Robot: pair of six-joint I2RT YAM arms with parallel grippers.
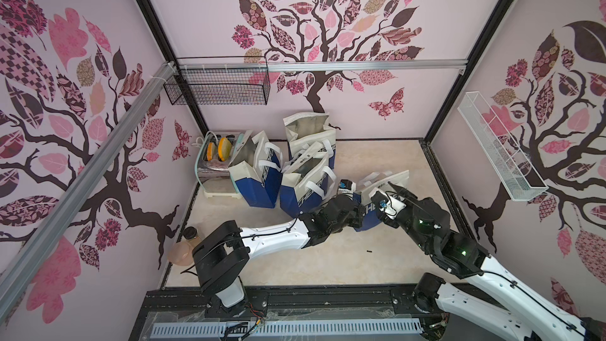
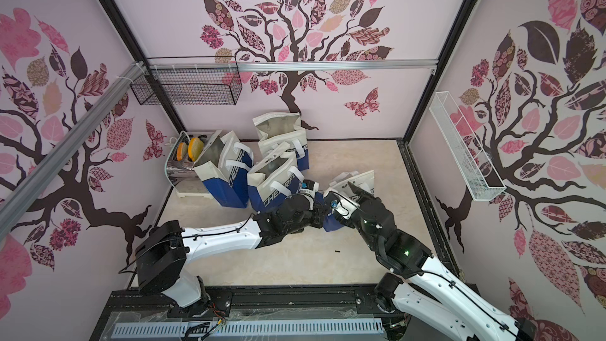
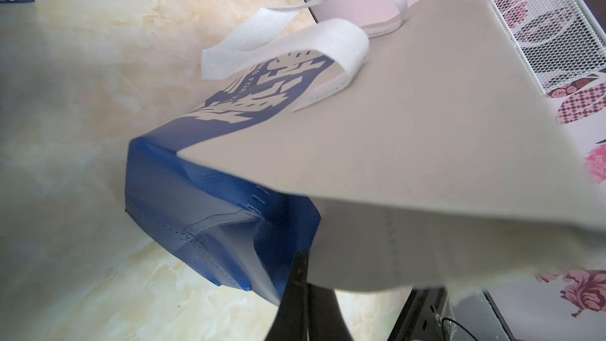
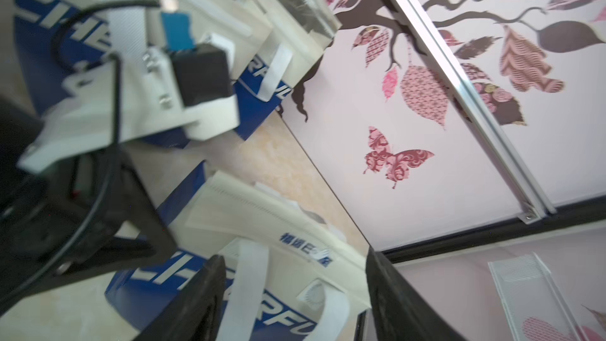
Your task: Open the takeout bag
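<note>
A blue and cream takeout bag (image 1: 369, 219) with white handles sits at the right of the worktop, mostly behind my grippers in the top views. In the left wrist view my left gripper is shut, its tips against the bag (image 3: 208, 227) beside its cream top panel; whether it pinches fabric is unclear. In the right wrist view my right gripper stands open above the bag's cream top (image 4: 271, 221) and white handle straps, with the left gripper's body at the left.
Several other blue and cream bags (image 1: 255, 186) stand at the back left, beside a rack (image 1: 214, 158) with yellow items. A bottle (image 1: 183, 246) is at the far left. Wire baskets hang on the back and right walls. The front worktop is mostly clear.
</note>
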